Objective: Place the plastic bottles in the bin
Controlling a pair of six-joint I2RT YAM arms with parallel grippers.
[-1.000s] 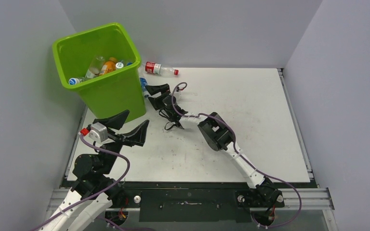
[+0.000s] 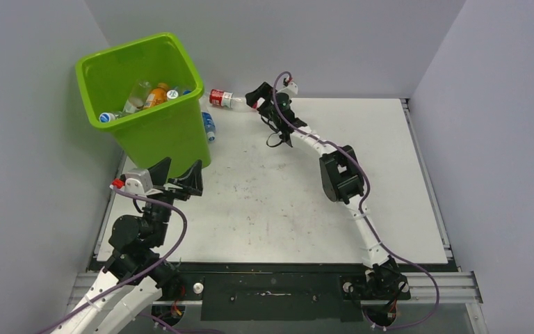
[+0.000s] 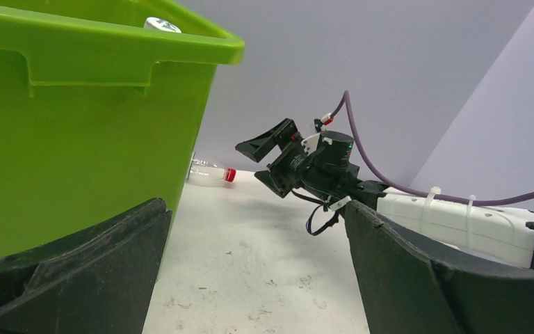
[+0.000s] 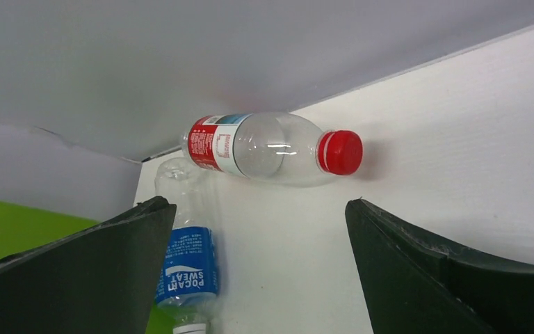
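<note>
A clear bottle (image 4: 278,146) with a red cap and a red-and-white label lies on its side against the back wall, right of the green bin (image 2: 163,129). My right gripper (image 2: 256,103) is open by its cap end in the top view; nothing is between its fingers. Beside the bin lies a second clear bottle (image 4: 189,268) with a blue label, partly hidden by the left finger in the right wrist view. Several bottles are inside the bin, among them an orange one (image 2: 156,95). In front of the bin, my left gripper (image 2: 181,174) stands open and empty.
The bin's near wall (image 3: 90,132) rises close to the left gripper. A grey wall (image 2: 306,49) bounds the table at the back. The white table (image 2: 299,209) is bare across its middle and right.
The right gripper has moved right and toward the back wall, to the red-capped bottle's cap end. The left gripper has shifted slightly left and turned. Both bottles on the table look unmoved.
</note>
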